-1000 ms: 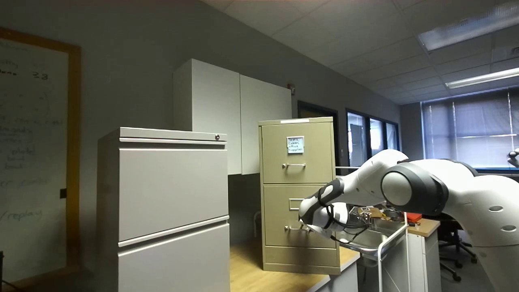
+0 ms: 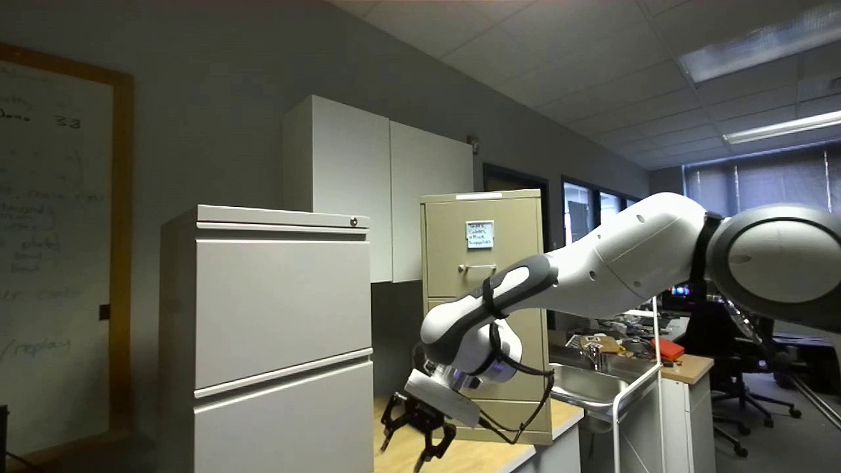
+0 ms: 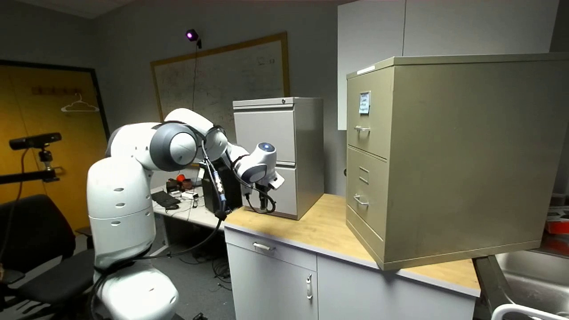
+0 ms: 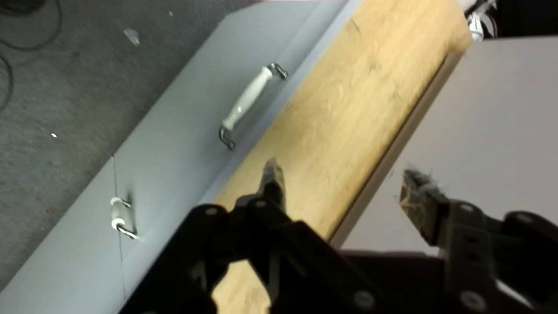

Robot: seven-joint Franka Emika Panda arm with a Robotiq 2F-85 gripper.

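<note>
My gripper [image 2: 403,456] hangs over the wooden worktop, in front of the beige filing cabinet [image 2: 482,284] and just right of the grey filing cabinet [image 2: 284,307]. Its black fingers stand apart, so it is open, and nothing shows between them in the wrist view. There, one fingertip [image 4: 273,175] lies over bare worktop and the other fingertip [image 4: 418,196] is seen against the grey cabinet's face [image 4: 502,131]. Whether it touches that face cannot be told. In exterior view 2, the wrist partly covers the grey cabinet's lower drawer [image 3: 285,194]; both cabinets' drawers look closed.
Bare worktop [image 3: 333,218] runs between the two cabinets. Below its front edge are a drawer handle [image 3: 263,246] and a door handle [image 3: 309,287]. A sink [image 2: 587,386] lies past the beige cabinet. A black cable [image 3: 186,250] loops along the arm.
The arm has swung left and lowered in exterior view 1, from the beige cabinet's lower handle toward the grey cabinet. The gripper's fingers now show there. Both cabinets look unmoved.
</note>
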